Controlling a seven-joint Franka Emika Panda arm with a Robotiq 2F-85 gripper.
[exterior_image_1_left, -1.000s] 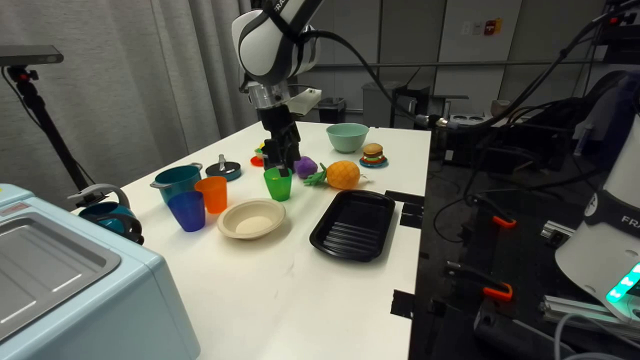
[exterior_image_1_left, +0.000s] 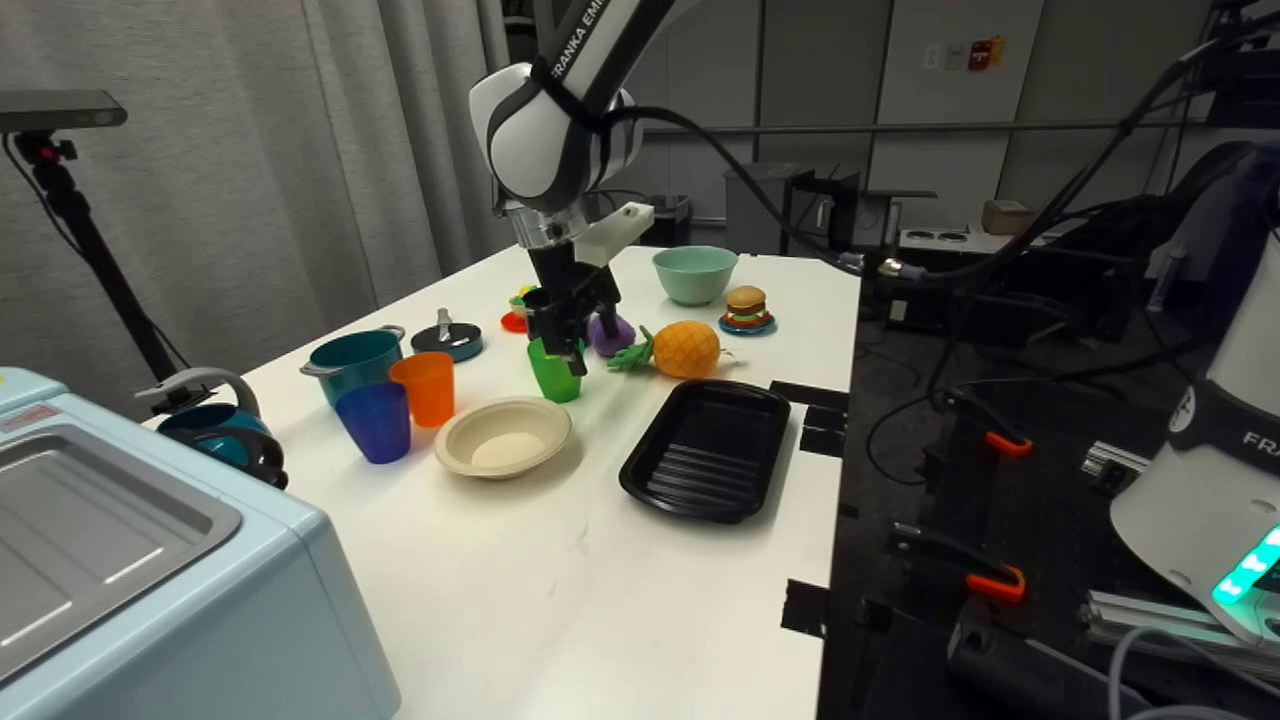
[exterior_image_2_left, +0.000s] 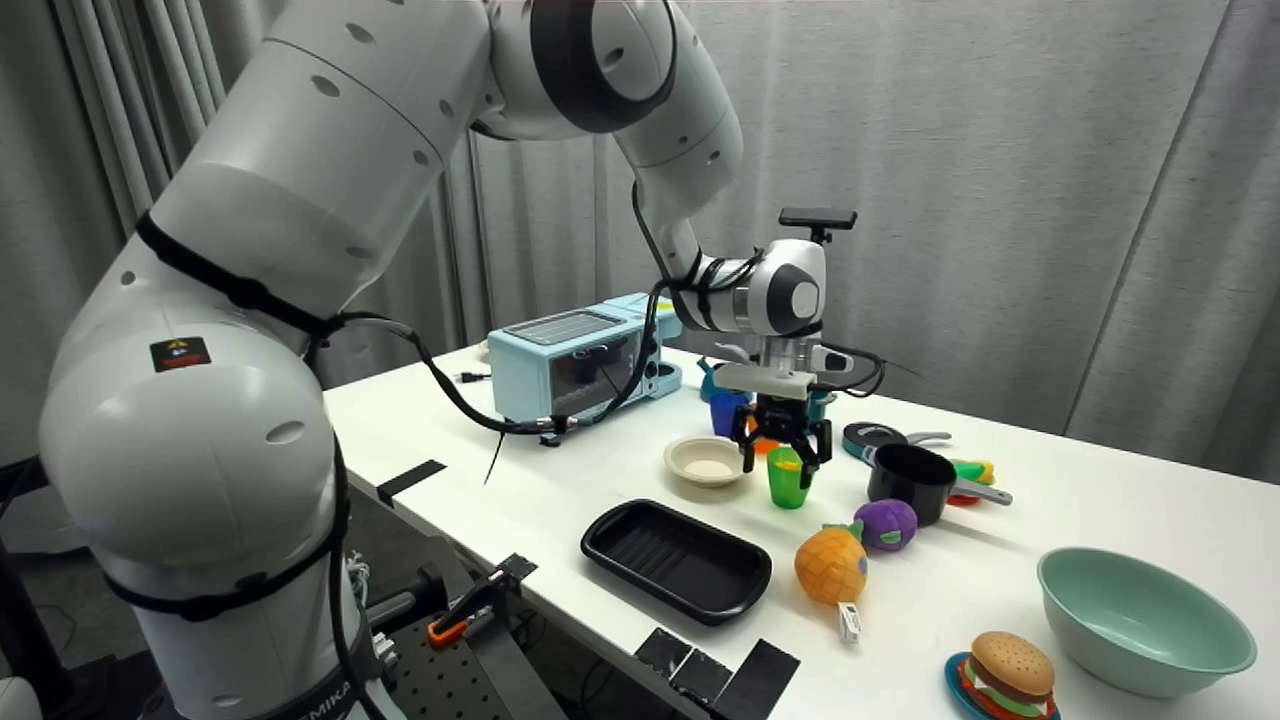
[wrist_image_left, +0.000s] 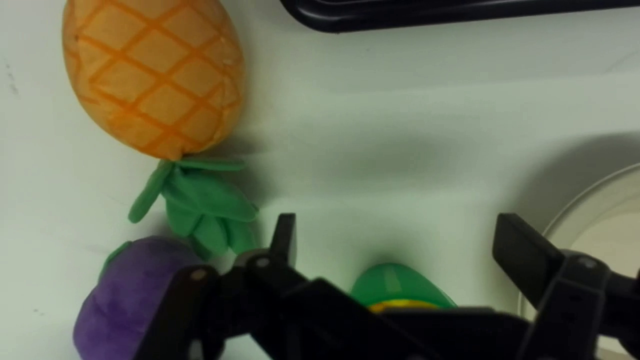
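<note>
A green cup (exterior_image_2_left: 787, 479) stands on the table with something yellow inside, directly by my gripper (exterior_image_2_left: 777, 463). In the wrist view the fingers are wide apart, and part of the green cup (wrist_image_left: 399, 282) shows low between them, mostly covered by the gripper's body. Bare table lies between the fingertips. From the first exterior view, the dark fingers (exterior_image_1_left: 579, 356) overlap the cup's (exterior_image_1_left: 555, 372) upper edge; whether they touch it I cannot tell.
Close around the cup are a beige bowl (exterior_image_1_left: 504, 437), an orange pineapple toy (exterior_image_2_left: 830, 565), a purple toy (exterior_image_2_left: 887, 524) and a black pot (exterior_image_2_left: 911, 484). A black tray (exterior_image_1_left: 708, 450) lies toward the table edge. Blue (exterior_image_1_left: 374, 422) and orange (exterior_image_1_left: 425, 386) cups stand beyond the bowl.
The arm and gripper have come down and shifted slightly right in the first exterior view. The surrounding objects look the same.
</note>
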